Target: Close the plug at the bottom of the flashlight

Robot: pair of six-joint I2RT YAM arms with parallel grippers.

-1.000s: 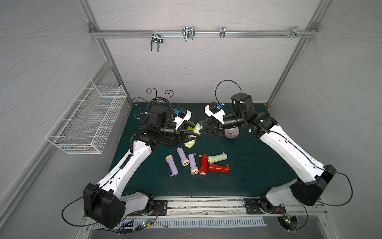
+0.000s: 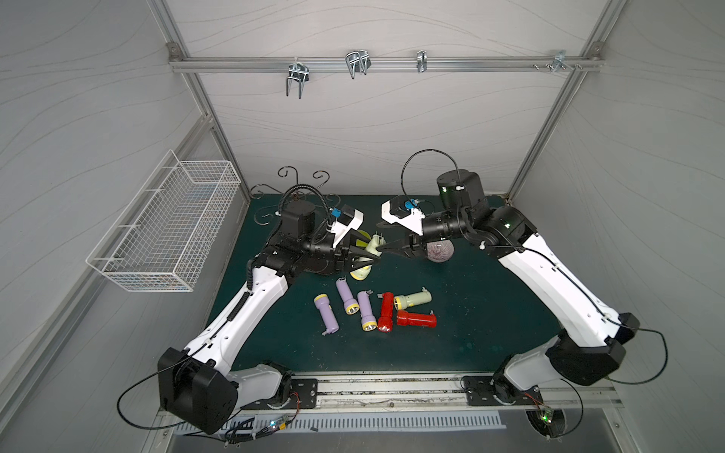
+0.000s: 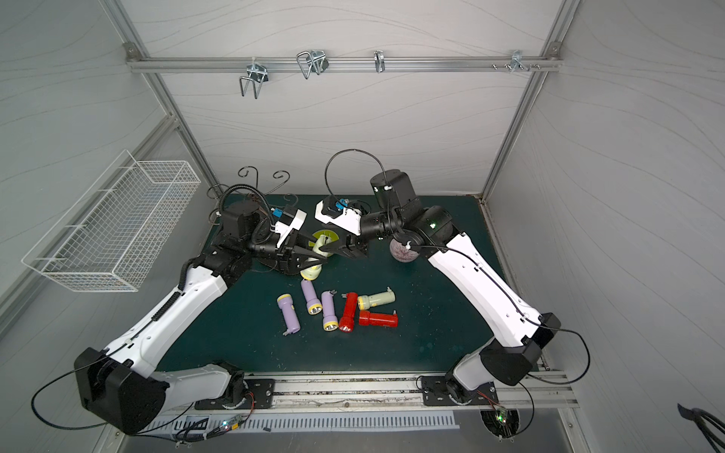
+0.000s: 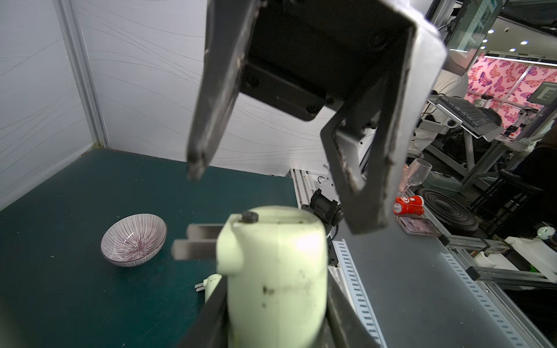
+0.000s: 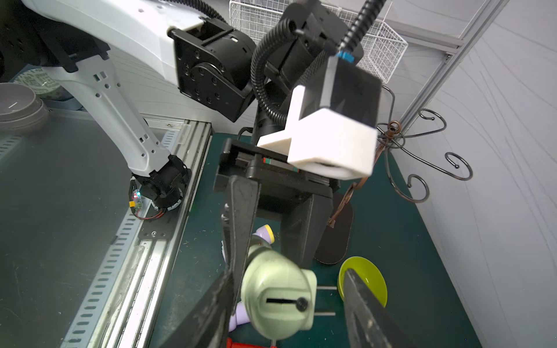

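A pale green flashlight (image 4: 278,284) is held upright between the fingers of my left gripper (image 2: 365,250), which is shut on its body. Its plug end faces up, and two metal prongs (image 4: 203,240) stick out sideways. In the right wrist view, the end of the flashlight shows a dark slot (image 5: 280,301), and the prongs (image 5: 326,313) point to the right. My right gripper stands open above that end, its fingers (image 4: 371,174) spread to either side. Whether a finger touches the flashlight or the prongs, I cannot tell.
Purple, red (image 2: 416,319) and green flashlights lie on the table in front of the grippers. Behind them are a lime bowl (image 5: 362,278), a striped bowl (image 4: 133,239) and a curled metal stand (image 5: 400,136). The table's right side is clear.
My right gripper has moved a little up, away from the flashlight's end. The left arm and the flashlight in it look unchanged.
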